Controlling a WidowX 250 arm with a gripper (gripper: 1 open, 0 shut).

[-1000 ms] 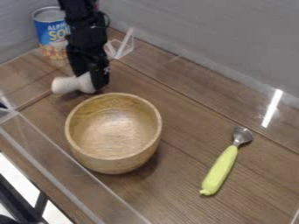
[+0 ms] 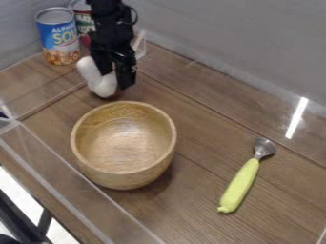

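The black gripper [image 2: 114,59] is at the upper left, over a white object [image 2: 99,80] that stands tilted on the wooden table. The gripper is open, its fingers at that object; part of the object is hidden behind them. A round wooden bowl [image 2: 124,143] sits in front of them, nearer the camera.
Cans stand at the back left, a blue-labelled one [image 2: 59,36] and another [image 2: 83,21] behind it. A spoon with a yellow-green handle [image 2: 239,184] lies at the right. The middle right of the table [image 2: 223,114] is clear. A wall runs along the back.
The white object has gone from lying flatter to more upright, and the gripper has shifted slightly with it. The second can at the back has come into sight.
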